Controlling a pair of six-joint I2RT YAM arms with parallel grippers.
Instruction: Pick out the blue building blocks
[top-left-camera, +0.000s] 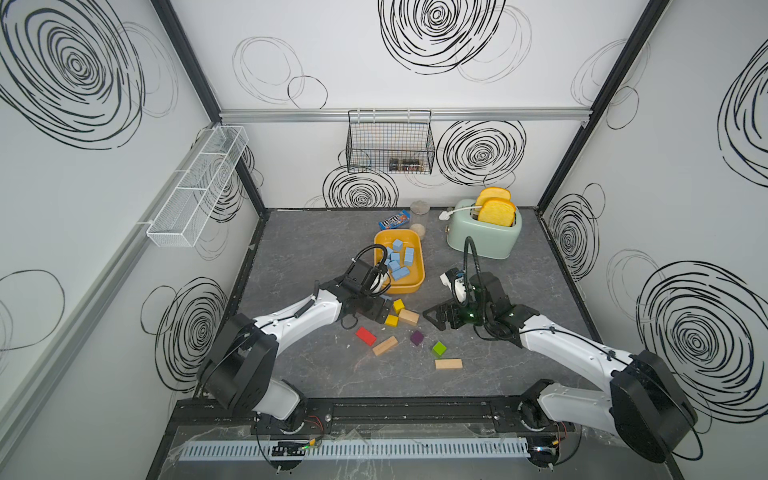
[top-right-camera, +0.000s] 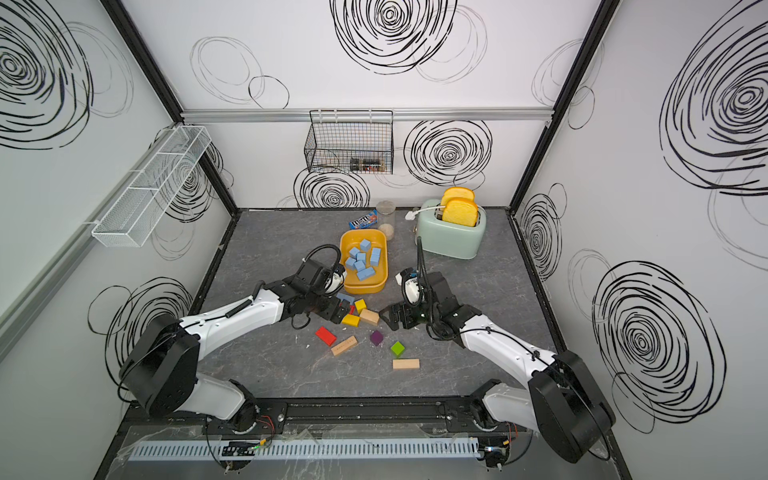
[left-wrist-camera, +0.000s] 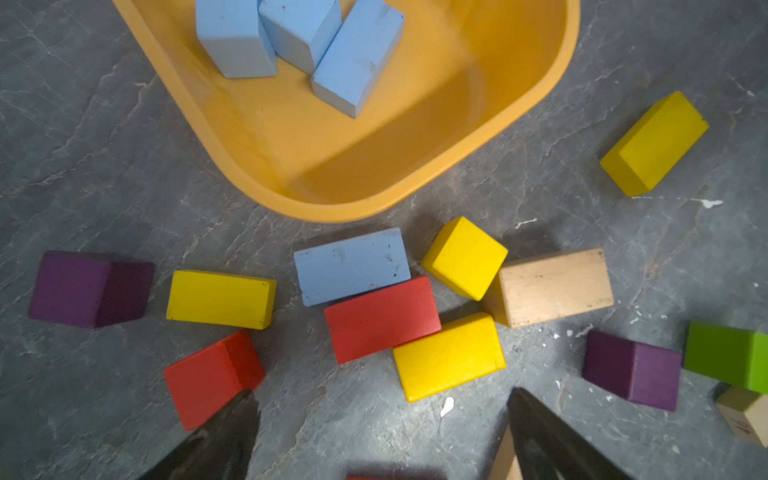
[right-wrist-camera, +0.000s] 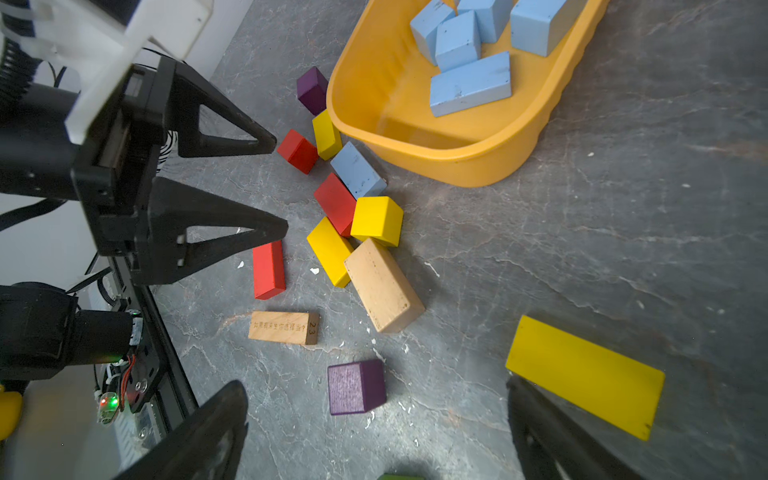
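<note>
A yellow-orange bin (top-left-camera: 419, 276) holds several blue blocks (right-wrist-camera: 470, 85). One blue block (left-wrist-camera: 352, 265) lies outside on the table, close to the bin's near rim and against a red block (left-wrist-camera: 382, 318). My left gripper stands open above the cluster of blocks, nothing between its fingers; the loose blue block sits ahead of its fingertips. In the right wrist view, my right gripper is also open and empty, over the table right of the cluster, with a yellow block (right-wrist-camera: 586, 376) by its right finger.
Yellow, red, purple, green and wooden blocks (left-wrist-camera: 552, 285) crowd the table in front of the bin. A green toaster (top-left-camera: 484, 234) stands at the back right, a jar (top-left-camera: 419, 210) behind the bin. The table's left back is free.
</note>
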